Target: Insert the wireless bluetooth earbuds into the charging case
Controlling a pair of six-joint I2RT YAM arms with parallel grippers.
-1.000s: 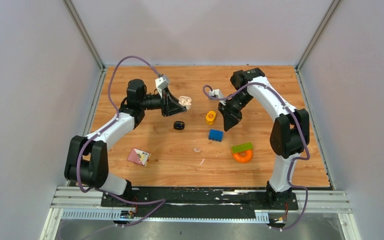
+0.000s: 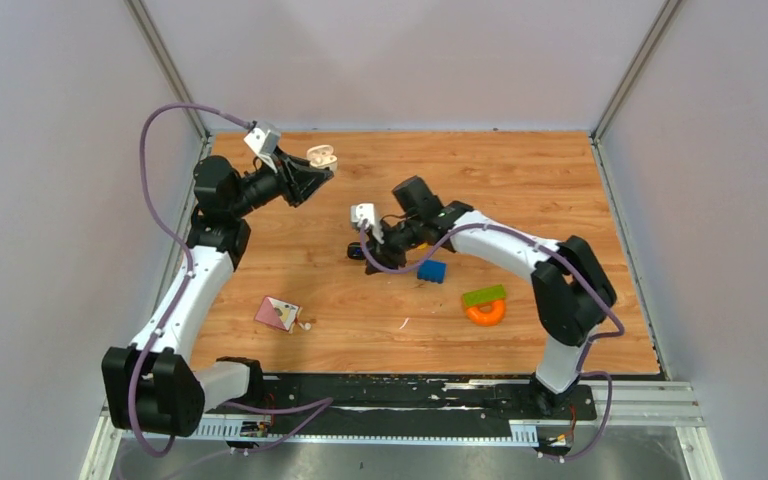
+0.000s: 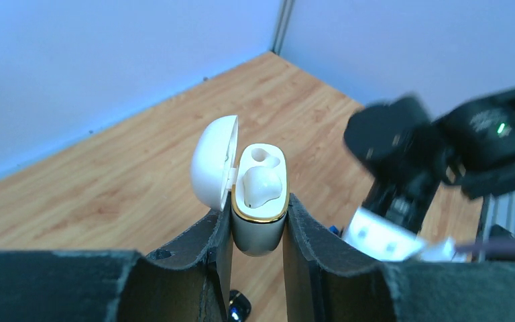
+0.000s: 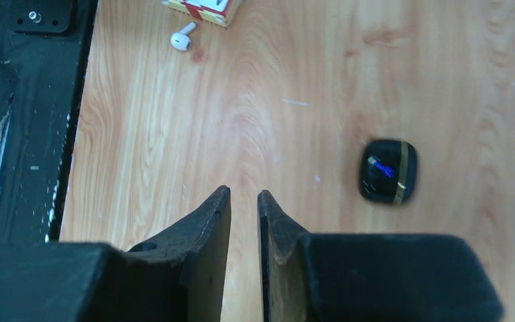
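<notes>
The open white charging case (image 3: 260,194) is held upright by my left gripper (image 2: 320,175), shut on it; one earbud slot looks empty and the other shows a white rounded piece. A loose white earbud (image 4: 181,41) lies on the table near the front left, beside the card box (image 2: 277,312). My right gripper (image 2: 370,265) hangs over the middle of the table, pointing down, its fingers a little apart with nothing seen between them.
A black case (image 4: 387,171) lies mid-table. A blue brick (image 2: 432,271), a green block (image 2: 483,295) and an orange ring (image 2: 485,315) lie to the right. The back of the table is clear.
My left gripper has moved up and left with the case. The right arm has swung left toward the middle. The loose earbud has shifted left to beside the card box.
</notes>
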